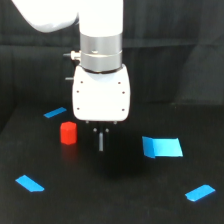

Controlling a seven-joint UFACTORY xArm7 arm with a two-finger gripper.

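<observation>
My gripper (101,143) hangs over the middle of the dark table, pointing down below its white housing. Its fingers are dark and thin against the black background, so how far apart they stand is hard to make out. No object shows between them. A red block (68,133) stands to the left of the gripper, apart from it. On the right lies a light-blue folded piece (162,147), also clear of the gripper.
Flat blue strips lie on the table: one at the back left (55,112), one at the front left (30,184) and one at the front right (200,192). The front middle of the table looks clear. A dark curtain (170,60) hangs behind.
</observation>
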